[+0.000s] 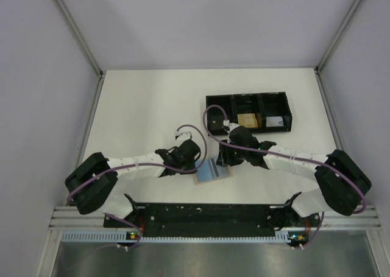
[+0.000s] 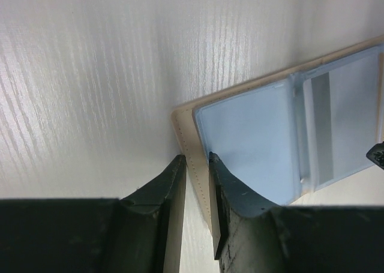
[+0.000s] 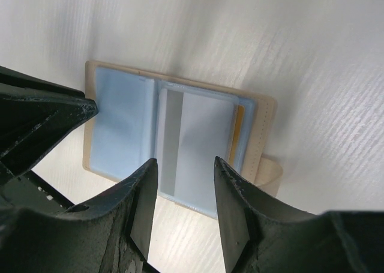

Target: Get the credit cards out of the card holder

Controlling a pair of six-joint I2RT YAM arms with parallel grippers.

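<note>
The open card holder, tan with pale blue pockets, lies on the white table; in the right wrist view its blue pocket, clear pocket and a thin orange edge at the right show. My left gripper is part open, its tips close on either side of the holder's left edge; whether they grip it I cannot tell. My right gripper stands open over the clear pocket, with nothing visible held between its fingers.
A black box with three compartments sits at the back right, tan and pale items inside. The table's back left is clear. Both arms are close together around the holder.
</note>
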